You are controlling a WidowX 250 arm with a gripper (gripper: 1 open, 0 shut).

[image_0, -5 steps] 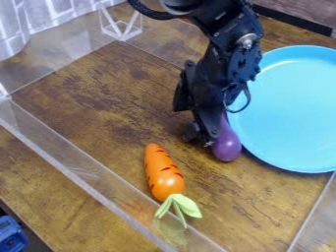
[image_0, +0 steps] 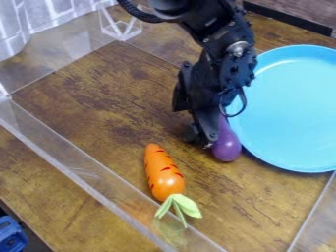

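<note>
The black gripper (image_0: pixel 207 126) is low over the wooden board, right at a purple toy vegetable (image_0: pixel 226 146), likely an eggplant, whose top end is hidden behind the fingers. Whether the fingers are closed on it cannot be made out. A toy carrot (image_0: pixel 164 173) with orange body and pale green leaves lies to the lower left. A light blue plate (image_0: pixel 296 108) lies directly right of the gripper and the purple toy.
Clear plastic walls (image_0: pixel 79 167) border the board at the left and front. A white curtain-like cloth (image_0: pixel 27 25) is at the top left. Bare wood lies left of the gripper.
</note>
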